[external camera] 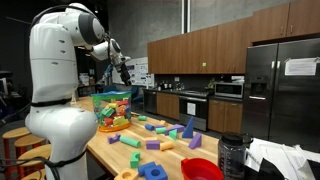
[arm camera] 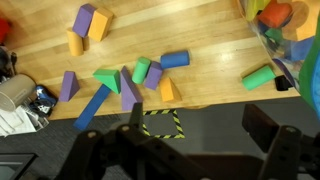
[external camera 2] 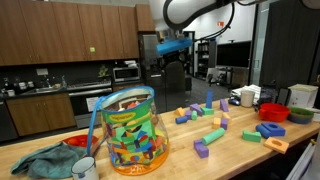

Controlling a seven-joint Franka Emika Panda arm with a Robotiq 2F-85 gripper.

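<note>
High above the wooden table (external camera 2: 205, 165) hangs my gripper, its dark fingers (arm camera: 262, 128) wide apart at the lower edge of the wrist view with nothing between them. Loose coloured blocks lie spread below: a blue cylinder (arm camera: 175, 59), a green cylinder (arm camera: 258, 77), an orange block (arm camera: 169, 90) and a purple triangular block (arm camera: 130, 91), among several others. A large clear container (external camera 2: 138, 135) full of bright blocks stands on the table; only part of it shows at the wrist view's right edge.
A red bowl (external camera: 200, 169) and a black canister (external camera: 232, 155) stand near one table edge. In exterior view 2, a white mug (external camera 2: 85, 169) and a teal cloth (external camera 2: 45, 162) are left of the container. Bare tabletop shows between the scattered blocks.
</note>
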